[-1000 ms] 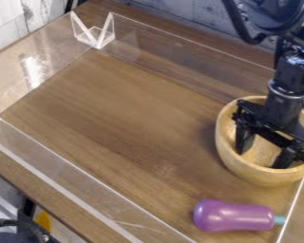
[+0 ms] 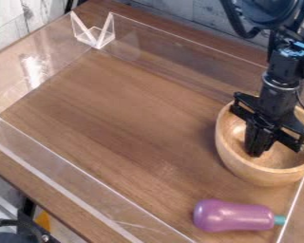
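Note:
My black gripper (image 2: 262, 133) is at the right, its fingers down inside a tan bowl (image 2: 256, 168). The fingertips look close together; whether anything is between them cannot be seen clearly. A purple eggplant-like toy (image 2: 231, 215) with a teal tip lies on the wooden table (image 2: 110, 123) in front of the bowl.
A clear plastic corner piece stands at the back left near clear panels along the table's edge. The middle and left of the table are clear. A grey wall runs along the back.
My gripper has risen a little and shifted slightly left within the bowl, its fingers now looking closer together. The toy and bowl are essentially where they were.

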